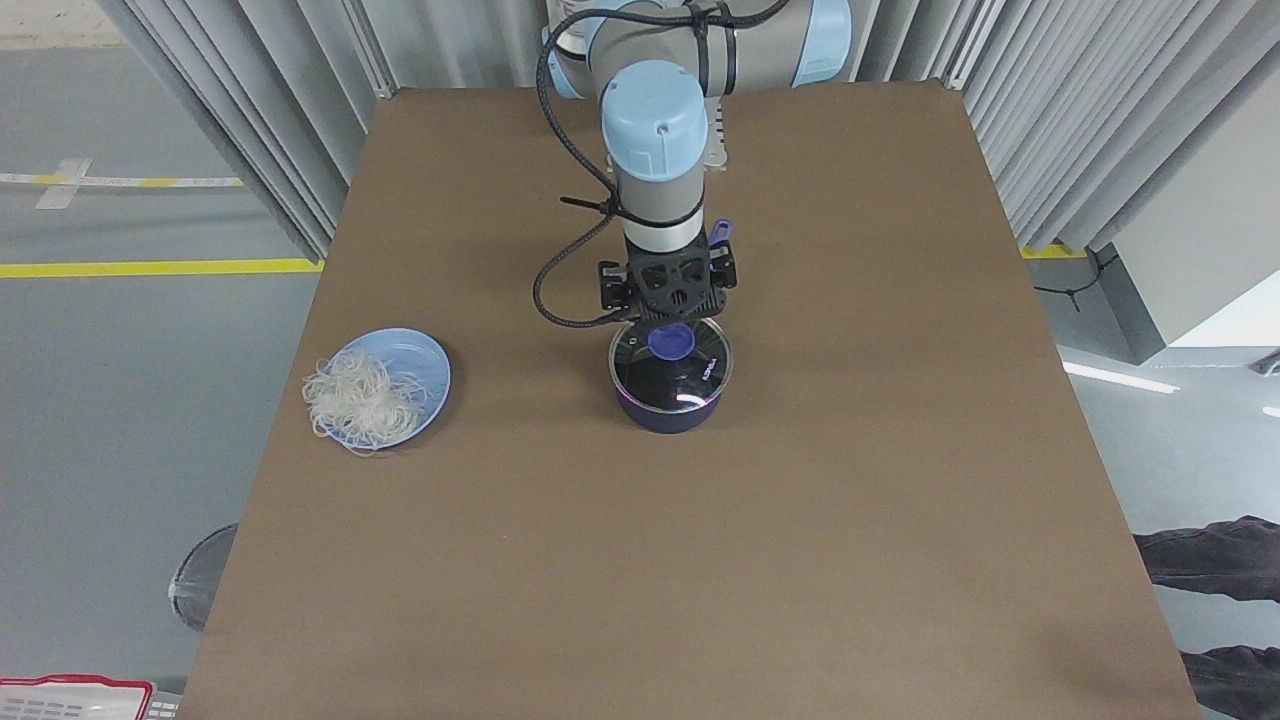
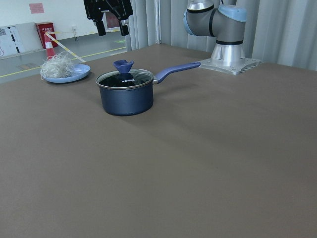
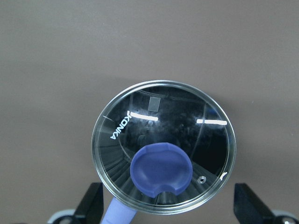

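A navy saucepan (image 2: 126,101) with a glass lid (image 3: 163,112) and blue lid knob (image 3: 161,168) stands mid-table, its handle (image 2: 181,68) toward the arm's base. My gripper (image 2: 113,29) hangs above and just behind it, open, with empty space between its two fingers, which straddle the knob's lower side in the wrist view. A blue plate (image 1: 426,372) of white noodles (image 1: 360,402) sits to the pot's left in the front view.
The brown table (image 1: 684,564) is clear in front and to the right of the pot. The arm's base (image 2: 229,62) stands at the back. A person's legs show beyond the right edge.
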